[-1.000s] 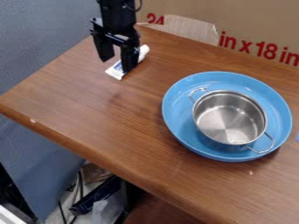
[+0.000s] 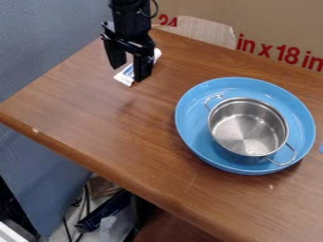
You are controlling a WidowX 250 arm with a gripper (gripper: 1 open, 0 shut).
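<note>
My black gripper (image 2: 128,59) is at the top left, low over a small white item with blue marking (image 2: 124,76) that lies on the table and is partly hidden by it. Whether the fingers are open or shut on that item is unclear. A steel pot (image 2: 247,128) with two wire handles stands in a blue plate (image 2: 195,142) on the right half of the table.
The wooden table (image 2: 101,132) is clear across its middle and front left. A cardboard panel (image 2: 265,28) stands along the back. Cables and dark objects lie below the table's front left edge.
My gripper has shifted slightly over the white item and now covers more of it. The pot and plate have not moved.
</note>
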